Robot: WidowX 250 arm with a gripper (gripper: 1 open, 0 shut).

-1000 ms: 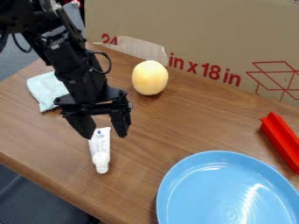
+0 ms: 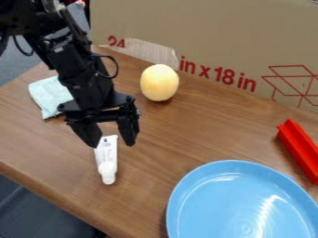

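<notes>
My black gripper (image 2: 110, 138) is open, pointing down with its two fingers apart just above the upper end of a white tube (image 2: 107, 163), which lies on the wooden table (image 2: 174, 158) near its front left edge. Whether either finger touches the tube cannot be told from this view.
A blue plate (image 2: 243, 209) fills the lower right, with a red bar-shaped object (image 2: 299, 152) at the right edge. A pale yellow egg-shaped object (image 2: 159, 83) stands behind the arm, and a light cloth (image 2: 48, 96) lies at left. A cardboard box (image 2: 224, 37) spans the back.
</notes>
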